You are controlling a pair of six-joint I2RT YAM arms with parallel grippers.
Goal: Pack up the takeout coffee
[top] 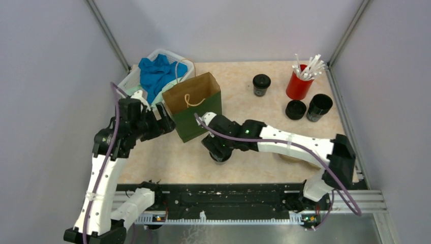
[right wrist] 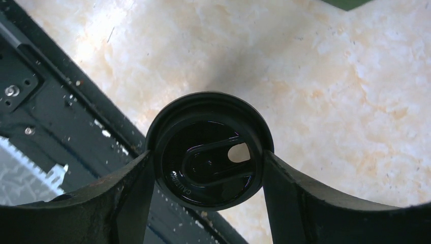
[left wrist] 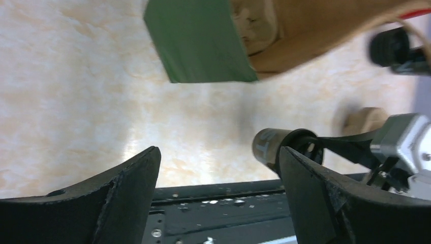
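A green paper bag (top: 195,119) with brown inside and a rope handle stands left of centre; the left wrist view shows a holder (left wrist: 256,25) inside it. My left gripper (top: 165,117) is open at the bag's left side, empty between its fingers. My right gripper is shut on a dark coffee cup with a black lid (right wrist: 203,188), low near the table's front edge, in front of the bag.
Another lidded cup (top: 261,84) stands at the back. A red straw holder (top: 297,89), two dark containers (top: 319,107) and a cardboard holder (left wrist: 366,122) are on the right. A basket (top: 129,84) with blue cloth sits back left.
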